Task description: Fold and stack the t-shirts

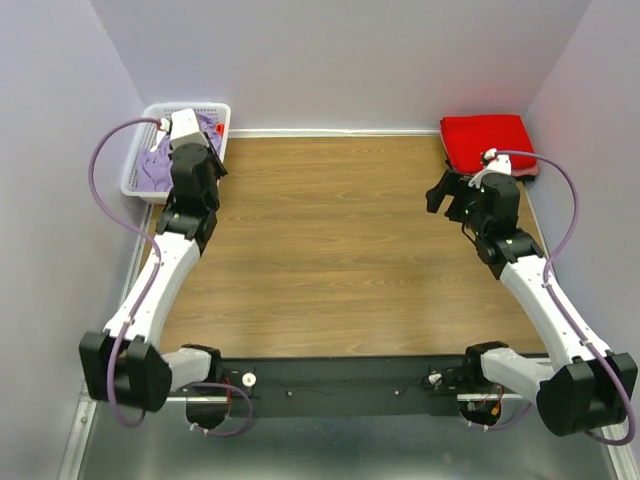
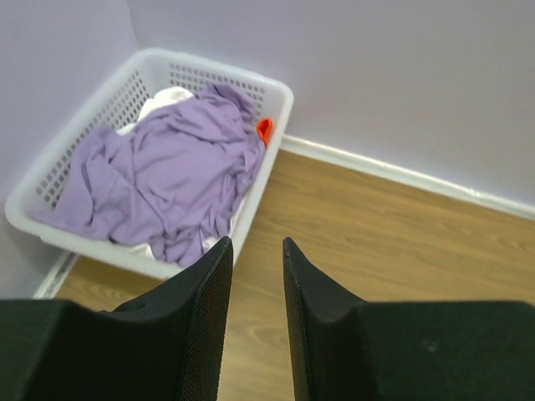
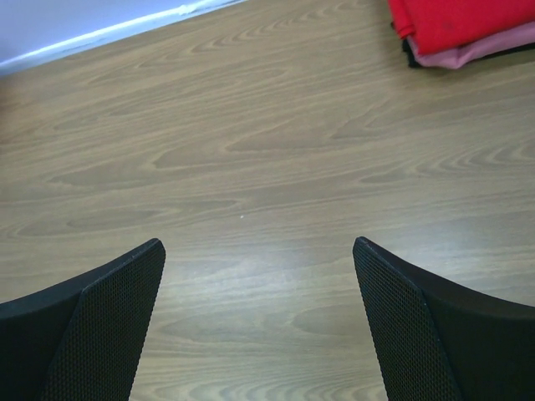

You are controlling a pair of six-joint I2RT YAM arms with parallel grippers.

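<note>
A lilac shirt (image 2: 180, 154) lies crumpled in the white basket (image 1: 226, 135) at the back left, with bits of white cloth (image 2: 167, 98) and a small red-orange piece (image 2: 265, 129) showing around it. My left gripper is open and empty, near the basket's right side; in the top view its arm covers part of the lilac cloth. On the back right of the table sits a folded stack with a red shirt (image 1: 488, 141) on top and a pink one (image 3: 456, 57) beneath. Open and empty, my right gripper (image 1: 441, 192) is over the table in front and left of that stack.
Bare wooden table (image 1: 330, 250) fills the middle, free of objects. Walls rise close behind the basket and the stack, and a white strip (image 1: 335, 132) runs along the table's back edge. A black layer (image 3: 410, 53) shows under the pink shirt.
</note>
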